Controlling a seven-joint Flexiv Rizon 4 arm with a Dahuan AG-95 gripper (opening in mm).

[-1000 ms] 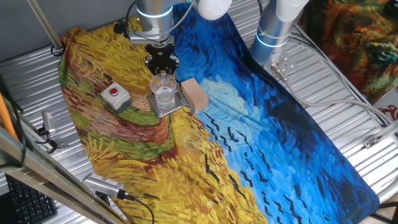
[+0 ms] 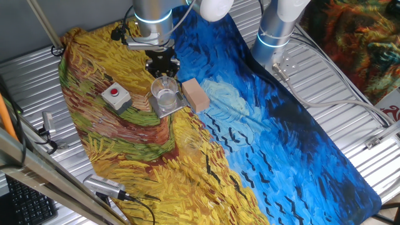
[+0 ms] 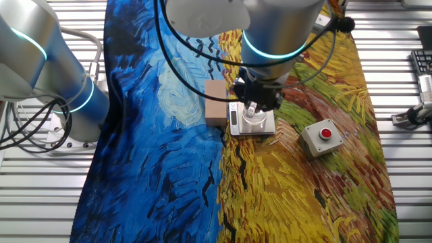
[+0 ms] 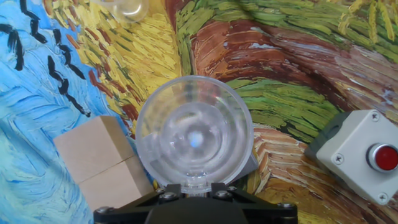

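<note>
A clear round cup (image 2: 165, 95) is at the digital scale (image 2: 167, 109), on or just over its plate; I cannot tell whether they touch. My gripper (image 2: 164, 70) comes in from the back of the table. In the wrist view its two black fingertips stand on either side of a clear piece at the near rim of the cup (image 4: 194, 134), and the fingers look shut on that piece. From the opposite side, the gripper (image 3: 254, 106) covers part of the cup (image 3: 254, 121). Most of the scale is hidden in the wrist view.
Close beside the scale lies a wooden block (image 2: 195, 95). A grey box with a red button (image 2: 116, 97) stands on its other side. Another clear vessel (image 4: 127, 7) shows at the wrist view's top edge. The painted cloth (image 2: 212, 187) toward the front is largely free.
Compared with about a second ago, the arm above the gripper is a little lower and the cup's outline has shifted slightly. Block, scale and button box have stayed put.
</note>
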